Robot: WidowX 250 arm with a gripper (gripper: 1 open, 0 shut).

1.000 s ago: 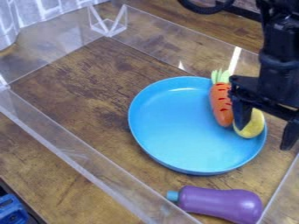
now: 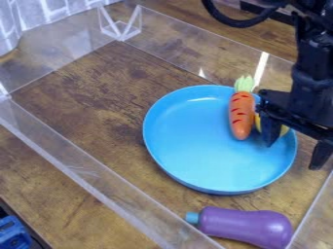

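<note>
A blue plate (image 2: pixel 202 146) lies on the wooden table, holding an orange toy carrot (image 2: pixel 242 113) at its upper right. A yellow toy (image 2: pixel 259 123) beside the carrot is mostly hidden by the black gripper (image 2: pixel 293 126), which hangs low over the plate's right side with its fingers open. Whether the yellow toy lies between the fingers is not clear. A purple toy eggplant (image 2: pixel 244 225) lies below the plate, outside it.
Clear plastic walls border the work area on the wooden table (image 2: pixel 85 126). The left side of the table is bare. A blue object (image 2: pixel 11 233) sits at the lower left corner.
The gripper has come lower over the plate's right side and now covers most of the yellow toy, which showed clearly before.
</note>
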